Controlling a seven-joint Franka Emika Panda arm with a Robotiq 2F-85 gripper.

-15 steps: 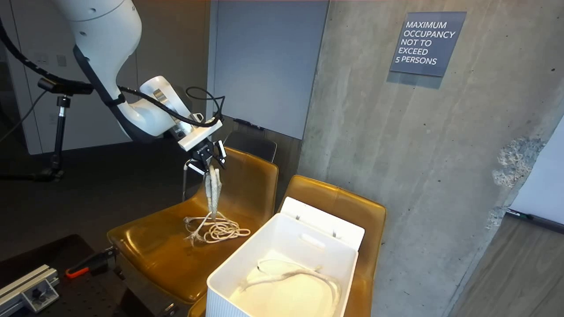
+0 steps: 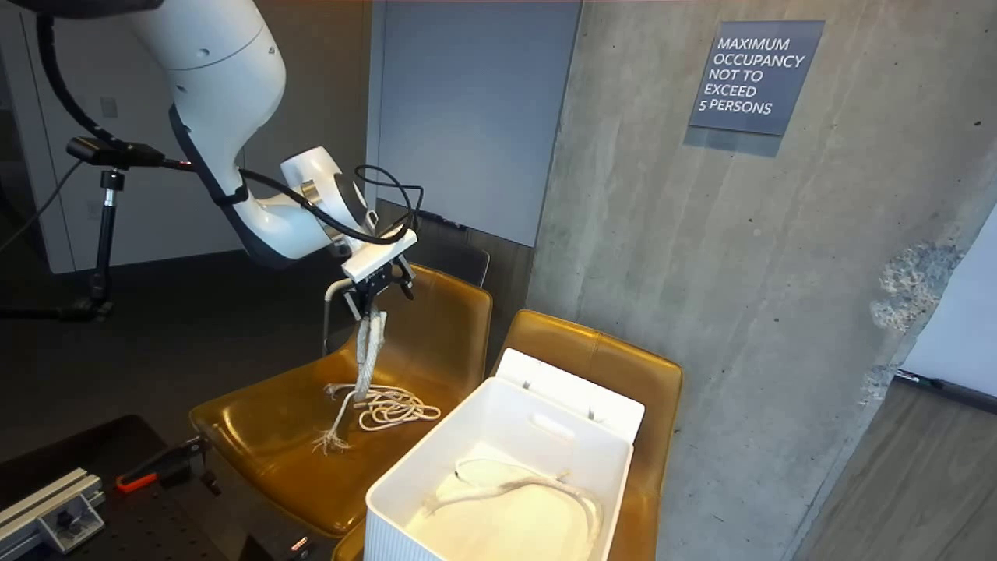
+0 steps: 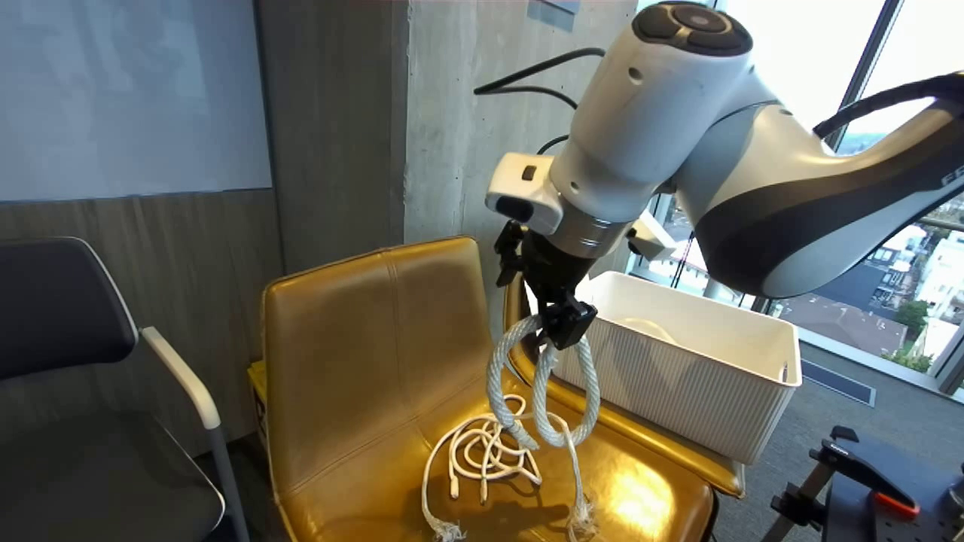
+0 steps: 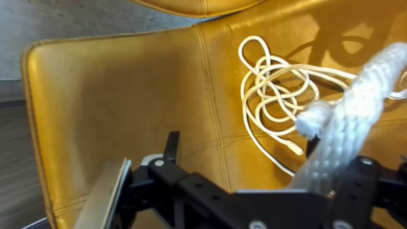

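My gripper [image 3: 535, 299] is above a tan leather chair, its fingers [image 4: 172, 147] spread wide apart. A thick grey-white braided rope [image 3: 588, 379] hangs in loops at one finger only, rather than pinched between both. In the wrist view this rope [image 4: 349, 118] crosses in front of the right finger and hides much of it. How it is caught there cannot be made out. Below, a thin cream cord [image 4: 267, 95] lies in a loose tangle on the chair seat [image 2: 280, 421]. Frayed ends [image 2: 329, 441] dangle at the seat.
A white ribbed bin [image 3: 669, 388] stands on the neighbouring chair, with a pale rope [image 2: 579, 495] inside. A dark office chair [image 3: 68, 312] is beyond the tan chair. At the near left lies a dark table with a clamp [image 2: 159, 467]. The seat's front is largely bare.
In exterior view 1 the arm has shifted right and slightly down. The thick rope hangs lower and more slanted, and a frayed end has moved left and toward the seat's front.
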